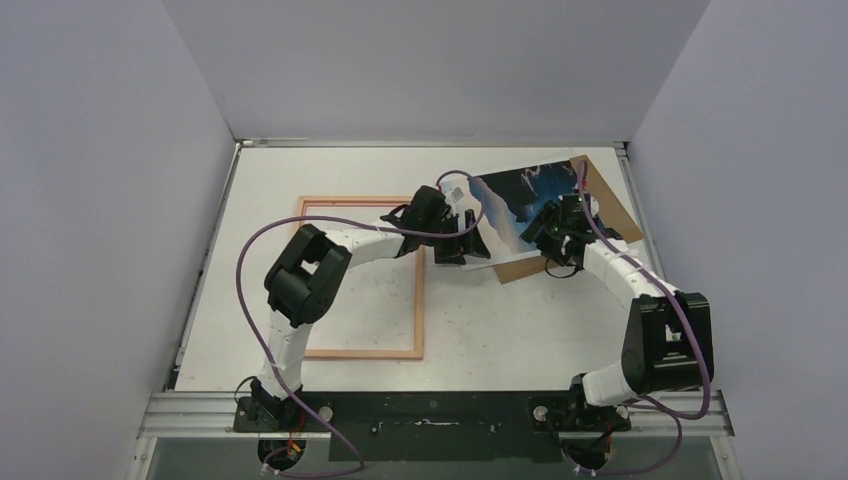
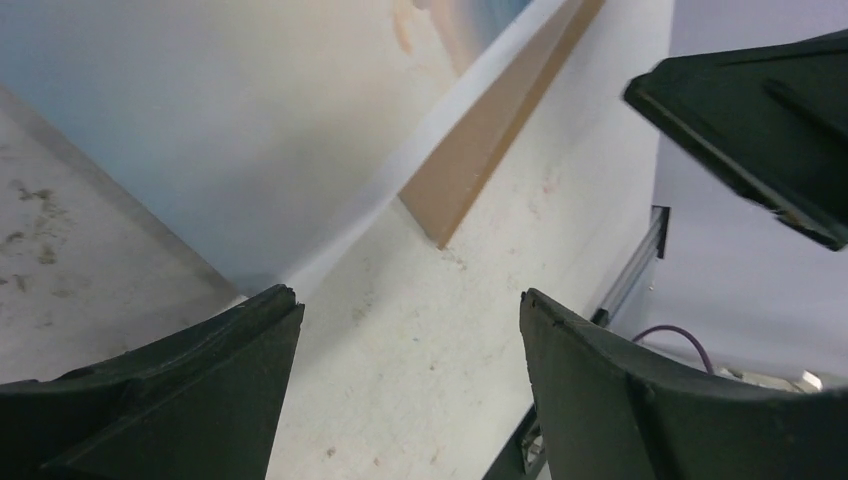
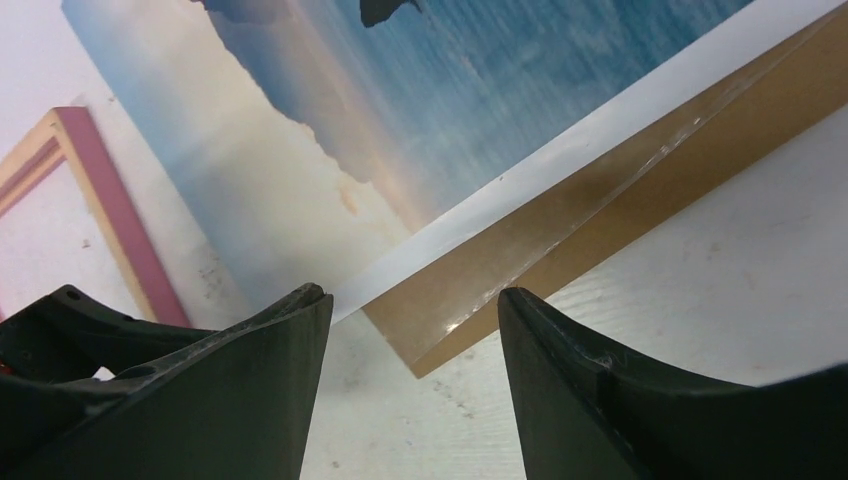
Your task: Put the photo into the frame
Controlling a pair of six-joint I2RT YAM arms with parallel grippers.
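The photo (image 1: pixel 510 200), a seascape with a white border, lies askew on a brown board (image 1: pixel 610 195) at the back right. The wooden frame (image 1: pixel 418 320) lies flat at the left. My left gripper (image 1: pixel 462 245) is over the photo's lower left corner; in the left wrist view its fingers stand apart on either side of the corner's edge, with nothing clearly between them. My right gripper (image 1: pixel 545 230) is over the photo's lower right edge; in the right wrist view its open fingers point at the white border (image 3: pixel 560 155) and the board beneath.
The table's front middle (image 1: pixel 490 340) is bare. Walls bound the table at the back and both sides. Cables loop over both arms.
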